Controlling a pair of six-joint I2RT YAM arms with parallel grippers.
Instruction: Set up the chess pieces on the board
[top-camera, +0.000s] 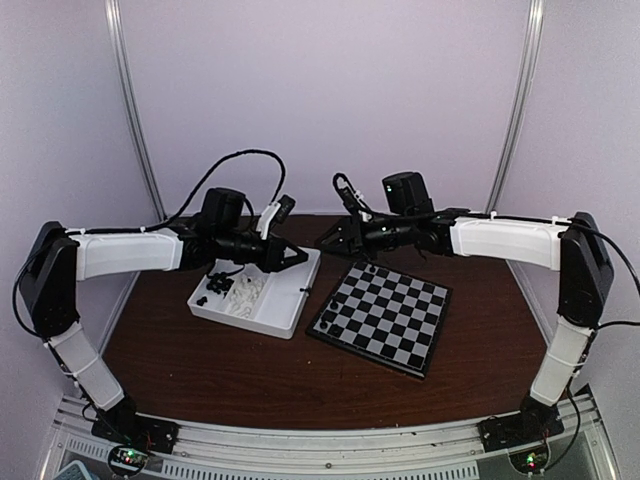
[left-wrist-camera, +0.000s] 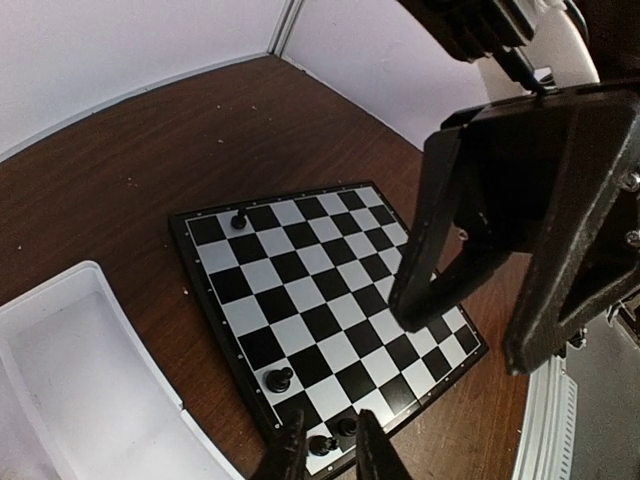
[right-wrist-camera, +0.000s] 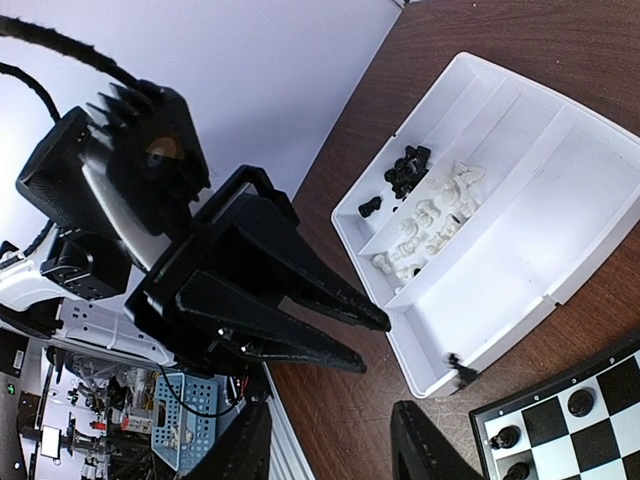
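My left gripper (top-camera: 305, 257) hangs over the right side of the white tray (right-wrist-camera: 590, 265). In the left wrist view its fingers (left-wrist-camera: 287, 447) stand slightly apart with nothing between them. A blurred black chess piece (right-wrist-camera: 461, 371) shows at the tray's right rim in the right wrist view, off the board and clear of both grippers. Facing the left one, my right gripper (top-camera: 322, 243) is open and empty, above the board's far-left corner. On the chessboard (left-wrist-camera: 338, 345), black pieces stand at a far corner (left-wrist-camera: 239, 220), the left edge (left-wrist-camera: 279, 379) and the near corner (left-wrist-camera: 322, 445).
Loose black pieces (right-wrist-camera: 408, 172) and white pieces (right-wrist-camera: 428, 222) lie in the tray's compartments; the right compartment is bare. The tips of the two grippers are close together. A narrow strip of brown table (left-wrist-camera: 185, 300) separates tray and board; the front is clear.
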